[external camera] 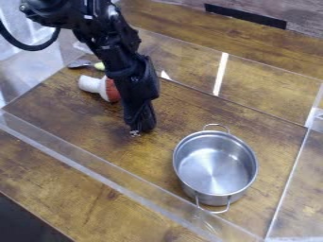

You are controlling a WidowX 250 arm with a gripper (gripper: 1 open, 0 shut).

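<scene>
My black gripper (136, 130) is low over the wooden table, left of centre, its fingertips at the surface and shut, with nothing visible between them. Just behind and left of it lies a white object with a reddish-orange end (94, 83), partly hidden by the arm. A small yellow-green item (96, 66) lies farther back, mostly behind the arm. A steel pot (214, 166) with two wire handles stands on the right.
Clear low walls (127, 184) enclose the work area on the wooden table. The table is free between my gripper and the pot, and at the front left.
</scene>
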